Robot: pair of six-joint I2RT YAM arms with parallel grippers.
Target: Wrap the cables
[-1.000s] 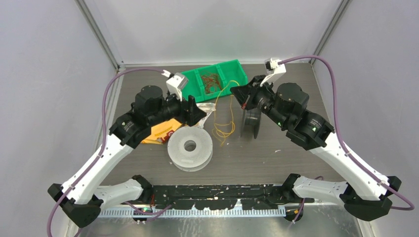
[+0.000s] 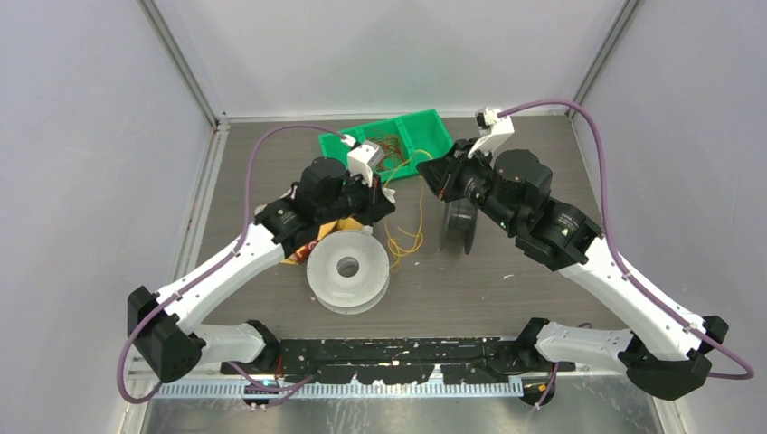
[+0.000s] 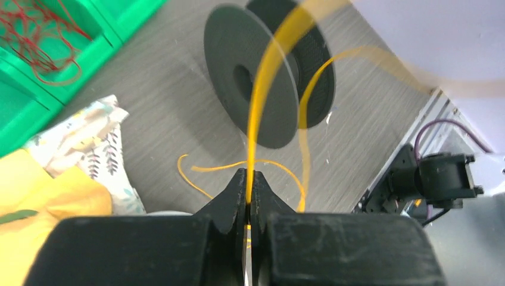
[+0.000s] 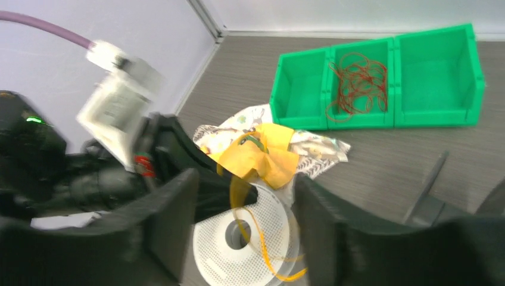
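A thin yellow cable point(image 3: 255, 113) runs between the closed fingertips of my left gripper. In the left wrist view it arcs up and right, blurred near the camera. Below, the cable hangs in loose loops point(image 2: 407, 244) beside the white spool in the top view. My right gripper point(image 2: 425, 170) is raised to the right of the left one. Its fingers point(image 4: 315, 205) stand apart in the right wrist view, with the left gripper's tip and a stretch of yellow cable point(image 4: 257, 229) visible beyond the gap.
The green tray point(image 2: 437, 136) at the back has three compartments, with a tangled red cable point(image 4: 363, 83) in the middle one. A white spool point(image 2: 330, 276) lies at front, a black spool point(image 2: 461, 226) stands at right. Crumpled packaging point(image 4: 259, 149) lies under the left arm. The right foreground is clear.
My left gripper has moved right and has shut on the yellow cable near the right gripper. The right arm shifted slightly left. The hanging loops have swung.
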